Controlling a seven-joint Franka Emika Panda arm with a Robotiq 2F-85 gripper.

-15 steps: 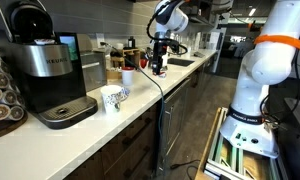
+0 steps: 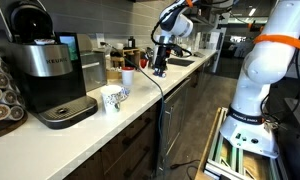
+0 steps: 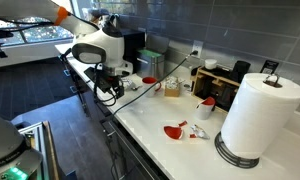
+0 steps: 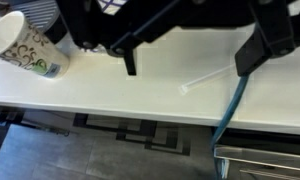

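My gripper stands open over the counter's front edge in the wrist view, with nothing between its fingers. Below the fingers, a thin whitish strip (image 4: 205, 79) lies on the white counter (image 4: 100, 85). To the left is a patterned paper cup (image 4: 30, 50), apart from the fingers. In exterior view 1 the gripper (image 2: 159, 70) hangs beyond a white patterned mug (image 2: 112, 98) and a pale cup (image 2: 128, 77). The gripper hangs in view below the arm in exterior view 2.
A coffee maker (image 2: 57, 80) stands at the counter's near end. In exterior view 2 a paper towel roll (image 3: 260, 118), a red-and-white mug (image 3: 204, 111), a red item (image 3: 174, 131) and a red bowl (image 3: 151, 84) stand along the counter. A blue cable (image 4: 230, 110) runs beside one finger.
My gripper has shifted slightly and turned a little in exterior view 1. The mug, cup and coffee maker stand where they were.
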